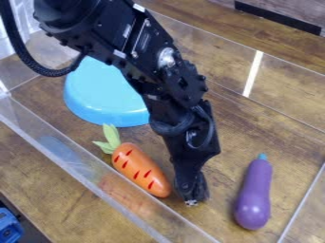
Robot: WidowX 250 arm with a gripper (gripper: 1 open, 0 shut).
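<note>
A black robot arm reaches down from the top of the view, its gripper point(191, 185) low over the wooden surface between a toy carrot and a toy eggplant. The orange carrot point(140, 169), with pale green leaves, lies just left of the fingertips. The purple eggplant point(254, 195) lies to their right, apart from them. I cannot tell whether the fingers are open or shut, or whether anything is between them. A light blue round dish point(91, 93) sits behind the arm, partly hidden by it.
A clear low wall point(76, 161) runs along the front left, with a blue object point(7, 228) outside it at the corner. The wood at the back right is bare apart from a white strip point(252, 71).
</note>
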